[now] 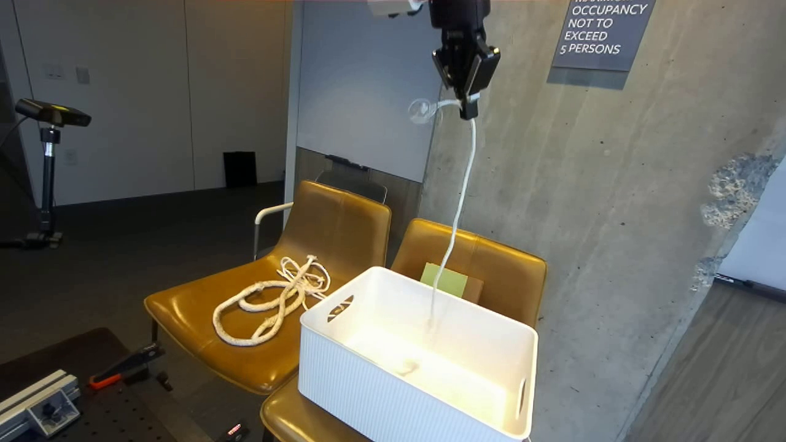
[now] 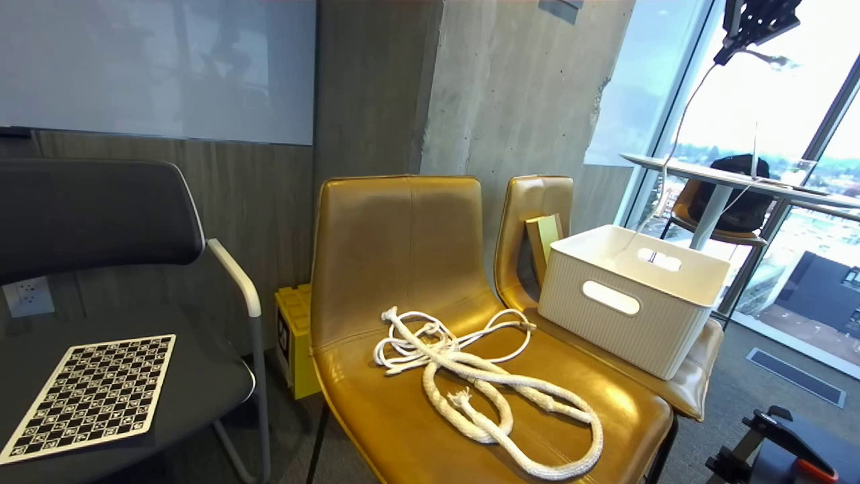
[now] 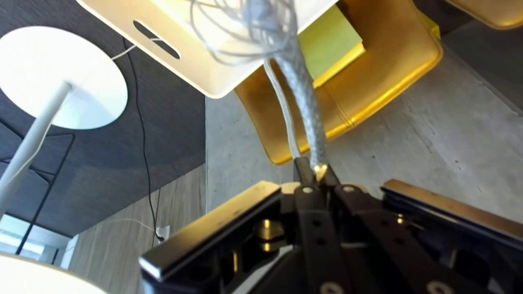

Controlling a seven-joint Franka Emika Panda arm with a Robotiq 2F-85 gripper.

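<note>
High above the white bin (image 1: 412,394), my gripper (image 1: 469,109) is shut on a thin white rope (image 1: 462,184). One long end of the rope hangs down into the bin, and a short frayed end sticks out to the side at the fingertips. In the wrist view the fraying rope (image 3: 305,98) runs away from the closed fingers (image 3: 302,169), its loose strands blurred over the bin. Thicker and thinner white ropes (image 2: 564,400) lie tangled on the seat of the left tan chair (image 2: 396,242). Whether the hanging end touches the bin floor is unclear.
The bin stands on the right tan chair (image 1: 482,254), with a green and brown block (image 1: 446,281) behind it against the backrest. A concrete wall (image 1: 648,243) rises close behind. A black chair (image 2: 89,218) with a checkered board (image 2: 97,395) stands farther left.
</note>
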